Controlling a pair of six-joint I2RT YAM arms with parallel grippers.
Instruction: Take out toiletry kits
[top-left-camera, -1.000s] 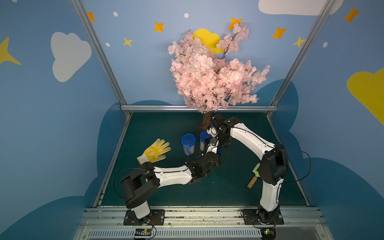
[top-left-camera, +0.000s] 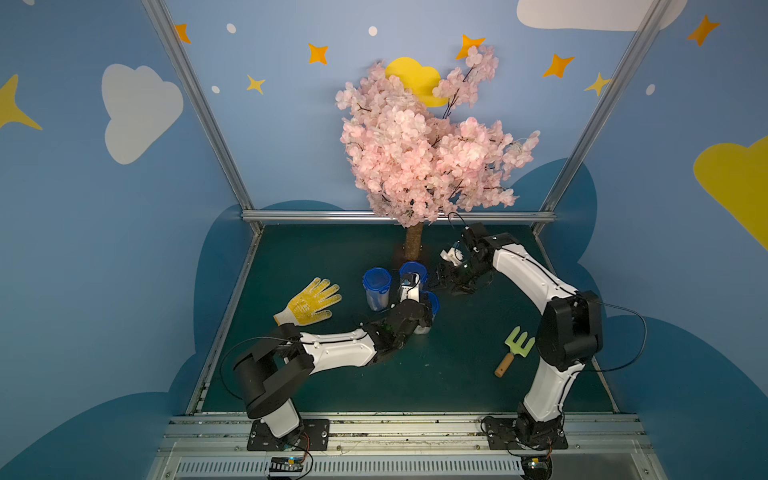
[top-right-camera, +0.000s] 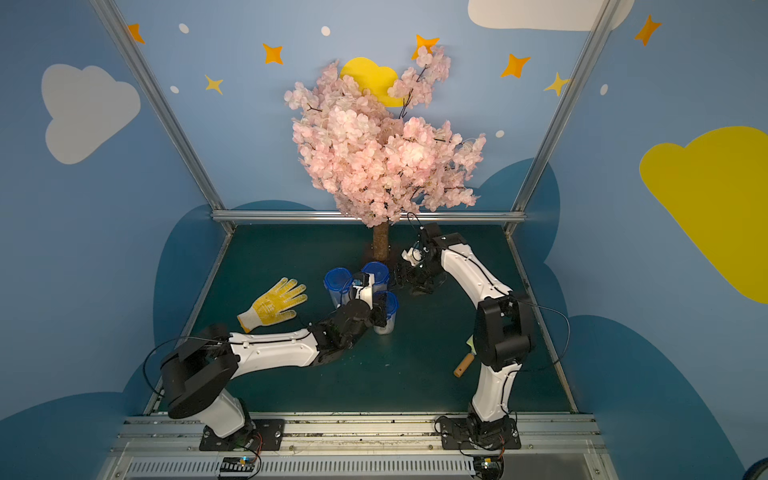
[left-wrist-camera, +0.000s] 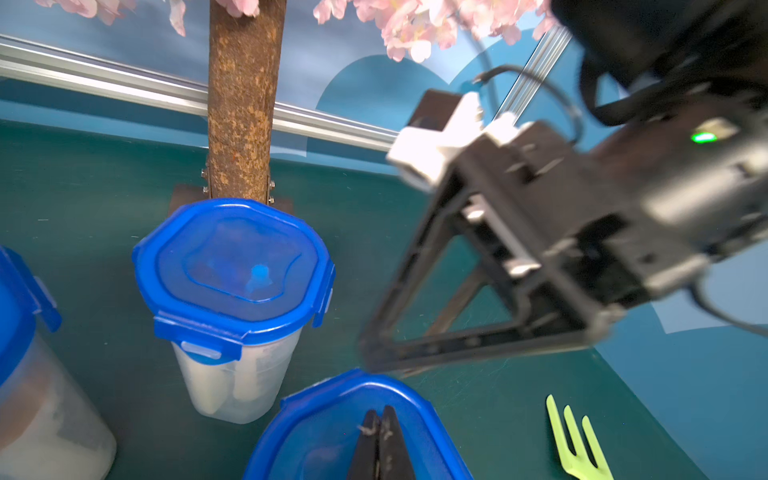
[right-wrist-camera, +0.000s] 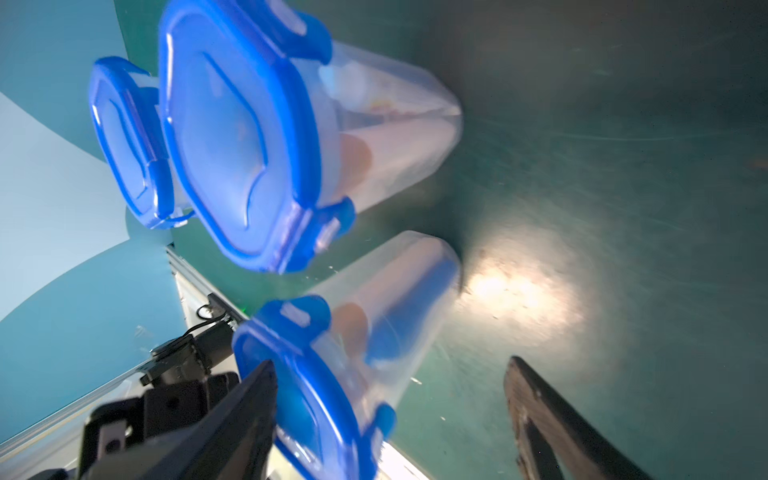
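Observation:
Three clear containers with blue lids stand in the middle of the floor: a left container (top-left-camera: 377, 289), a back container (left-wrist-camera: 232, 272) by the trunk, and a front container (right-wrist-camera: 376, 320). Pale and blue items show dimly through their walls. My left gripper is shut at the front container's lid, with nothing visible between its fingertips; whether it touches the lid, I cannot tell. To the right of the containers, my right gripper has its fingers well apart, with nothing held. In its wrist view, the front container's lid lies partly behind one finger (right-wrist-camera: 256, 400).
A tree trunk (left-wrist-camera: 240, 104) rises right behind the containers, pink blossom (top-left-camera: 424, 152) above. A yellow glove (top-left-camera: 309, 302) lies at the left, a green garden fork (top-left-camera: 513, 352) at the right. Bare floor lies between fork and containers.
My right arm has swung right, away from the containers. The left gripper has drawn slightly left and toward the back, uncovering more of the front container. The containers look unmoved.

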